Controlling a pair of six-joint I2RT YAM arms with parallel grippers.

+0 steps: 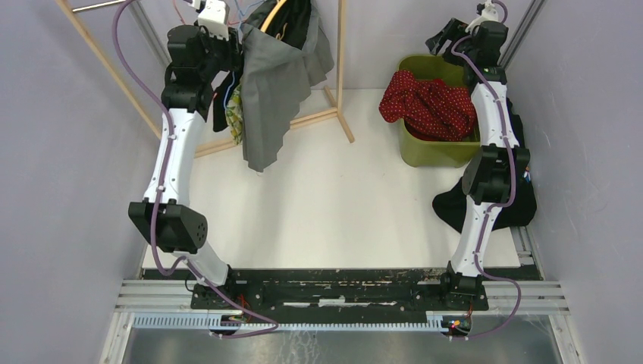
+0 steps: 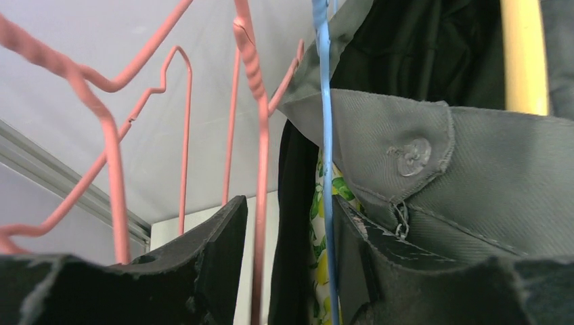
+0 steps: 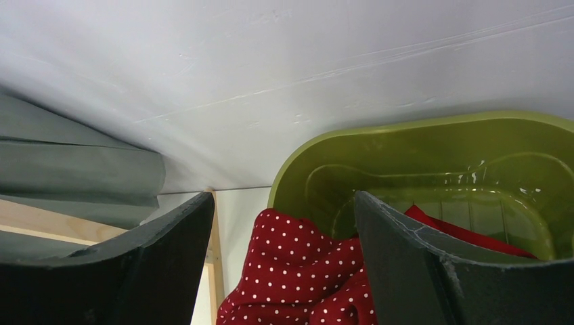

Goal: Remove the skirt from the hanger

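On the rack at upper left hang several garments: grey cloth, dark cloth and green-yellow patterned cloth, beside pink hangers, a blue hanger and a yellow hanger. Which garment is the skirt I cannot tell. My left gripper is open among them, a pink hanger bar between its fingers and the blue one at its right finger. My right gripper stands open above the green bin at upper right.
The green bin holds red polka-dot cloth. Black cloth lies beside it at the right. The wooden rack stands against the back wall. The white floor board is clear in the middle.
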